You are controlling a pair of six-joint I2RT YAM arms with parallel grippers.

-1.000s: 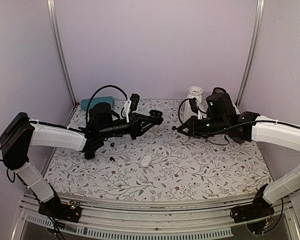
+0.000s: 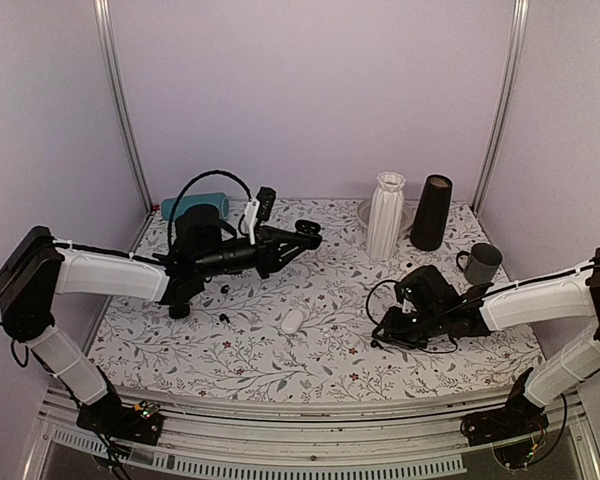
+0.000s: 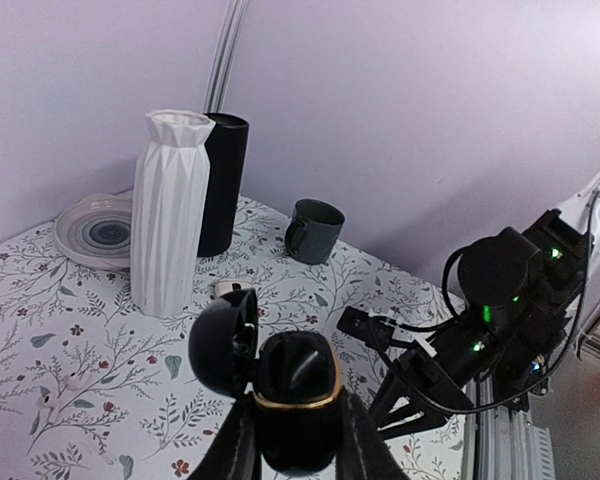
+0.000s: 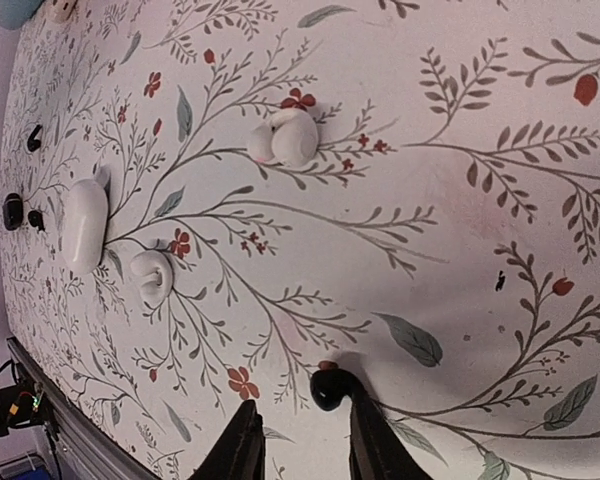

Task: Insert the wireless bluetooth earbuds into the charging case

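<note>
The black charging case point(image 3: 298, 370), gold-rimmed with its lid point(image 3: 218, 343) raised, is held above the table with my left gripper point(image 2: 298, 243) shut on it. The inside of the case is too dark to read. Low over the table at the front right, my right gripper has its fingers apart. A black earbud point(image 4: 330, 388) shows just beyond and between those fingertips, close to the tabletop. No clear contact with either finger shows.
Two white earbuds, one upper point(image 4: 285, 137) and one lower point(image 4: 152, 277), lie near a white case point(image 4: 83, 227). Small black pieces point(image 2: 224, 318) lie at left. A white vase point(image 2: 385, 215), black vase point(image 2: 432, 213) and mug point(image 2: 480, 263) stand back right.
My right arm has come down from mid-height to the front of the table. A dark piece shows at its tip throughout. The left arm has barely moved.
</note>
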